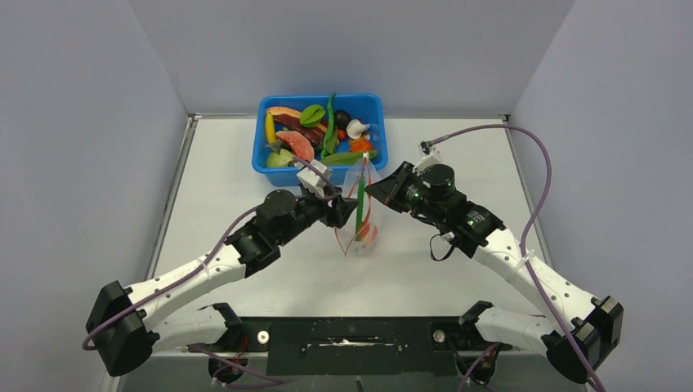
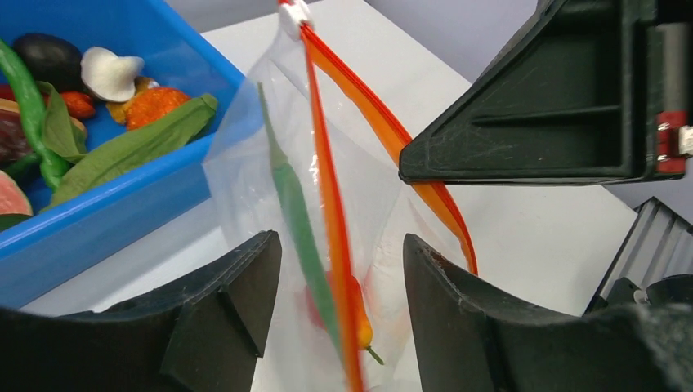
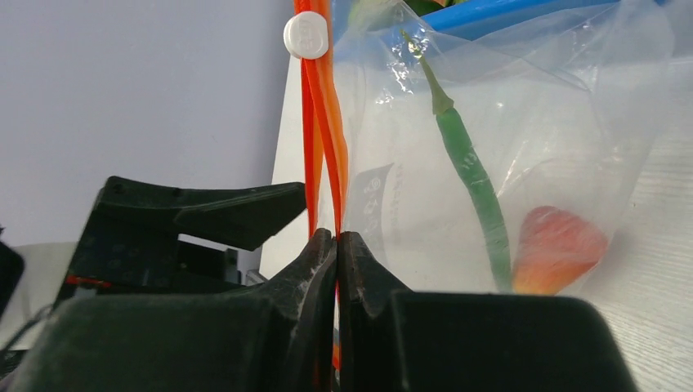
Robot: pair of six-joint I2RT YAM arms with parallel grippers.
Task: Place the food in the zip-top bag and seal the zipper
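Observation:
The clear zip top bag (image 1: 374,175) stands upright with its orange-edged mouth (image 2: 333,208) parted. Inside it are a long green pepper (image 3: 474,175) and a red-orange pepper (image 3: 560,249). A white zipper slider (image 3: 306,35) sits at the far end of the orange strips. My right gripper is shut on one orange edge of the mouth. On the mouth's left side, my left gripper stands open. In the left wrist view, the near orange strip crosses the gap between its fingertips; I cannot tell whether they touch it.
Behind the bag stands a blue bin (image 1: 260,155) of toy food, including a dark eggplant and a white garlic bulb (image 2: 110,75). The two grippers are very close together. White table (image 1: 208,192) is bare to both sides.

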